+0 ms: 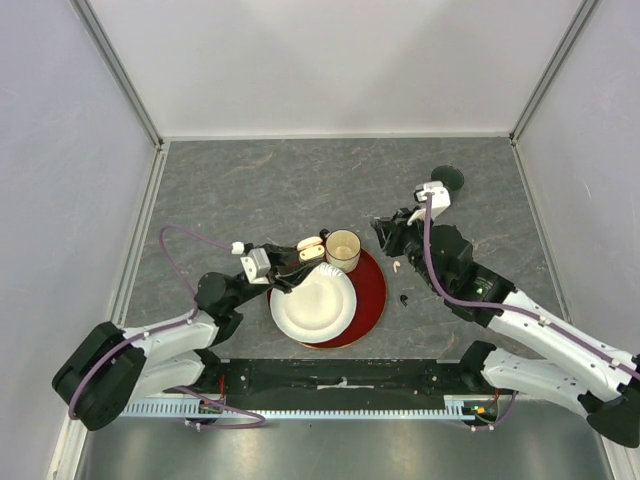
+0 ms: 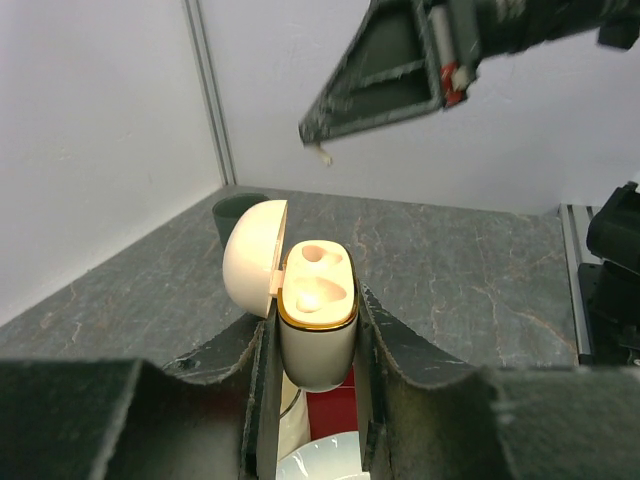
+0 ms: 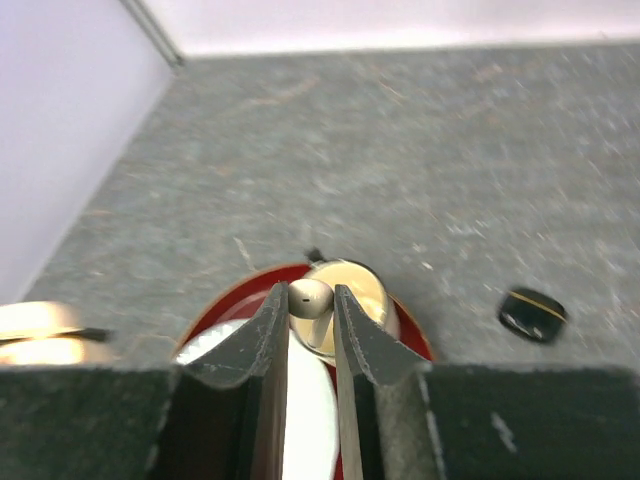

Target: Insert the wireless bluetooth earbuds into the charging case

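The cream charging case (image 2: 318,365) stands with its lid (image 2: 254,258) raised and two empty wells facing up. My left gripper (image 1: 308,268) is shut on this case, above the plate. In the right wrist view a small cream earbud (image 3: 308,297) shows between the fingertips of my right gripper, which is shut on it. That gripper is raised to the right of the case and apart from it; in the left wrist view the tip of the earbud (image 2: 323,156) pokes out below its fingers. Another light earbud (image 1: 396,266) lies on the table.
A white plate (image 1: 313,310) and a cream mug (image 1: 342,250) sit on a red tray (image 1: 372,300) beneath the grippers. A black case (image 3: 533,314) and a small dark piece (image 1: 404,299) lie to the right. A dark green cup (image 1: 448,178) stands at the back right.
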